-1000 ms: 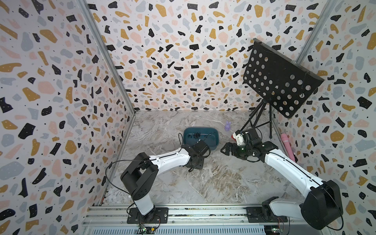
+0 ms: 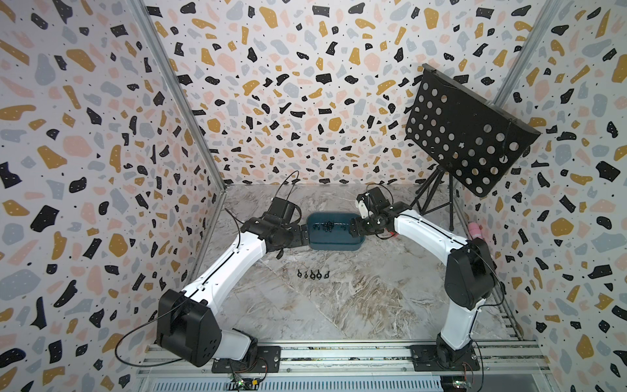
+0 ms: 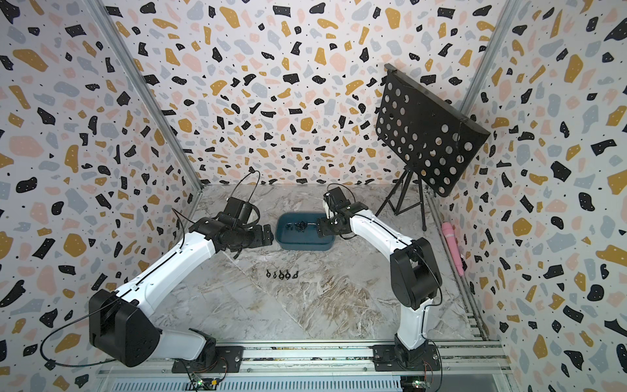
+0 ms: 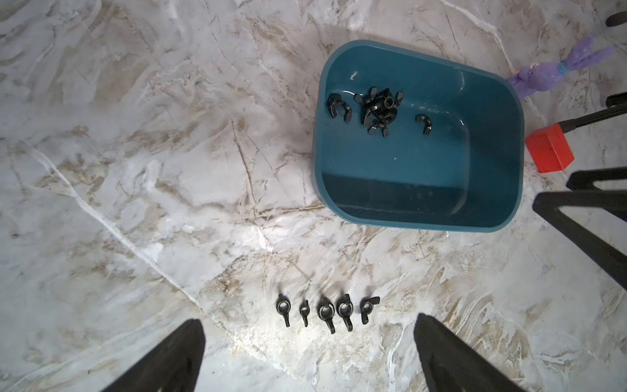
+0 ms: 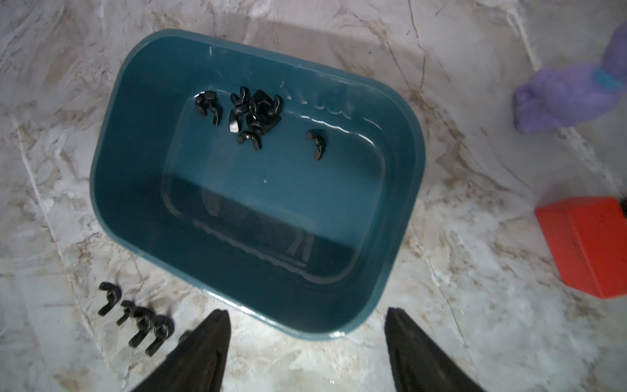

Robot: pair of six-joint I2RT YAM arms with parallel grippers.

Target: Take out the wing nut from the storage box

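Note:
The blue storage box [image 5: 261,228] rests on the marble table, black wing nuts [image 5: 261,114] clustered by its far wall. One wing nut [image 5: 316,144] lies apart to the right of the cluster, another [image 5: 209,106] to its left. In front of the box stands a row of several wing nuts [image 4: 326,312] on the table. My left gripper is open left of the box, nothing between its fingers. Above the right end of the box hangs my right gripper, its fingers spread apart and empty.
A red block [image 5: 584,245] and a purple figure [image 5: 568,98] stand right of the box. Farther off are a black perforated panel [image 2: 470,130] on a tripod and a pink bottle-like object [image 3: 450,241]. The table's front middle is clear.
My left arm has swung from the front of the box, uncovering the wing nut row, to its left side. The right arm has moved leftward and back to over the box's right end.

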